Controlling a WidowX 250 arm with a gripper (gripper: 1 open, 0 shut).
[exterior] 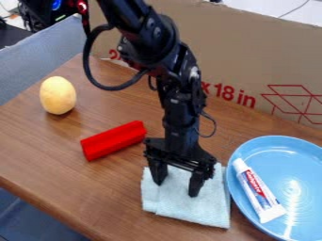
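Observation:
My black gripper (178,179) is low over a folded white cloth (189,206) near the front of the wooden table, its fingertips down on the cloth; whether anything is between them is hard to tell. A red block with flat faces (112,140) lies to the left of the gripper. A pale yellow potato-like object (58,95) sits at the far left. To the right, a blue plate (292,165) holds a white, red and blue toothpaste tube (255,188).
A cardboard box (239,56) stands along the back of the table (70,160). A grey edge (32,61) borders the left side. The wood at the front left is clear.

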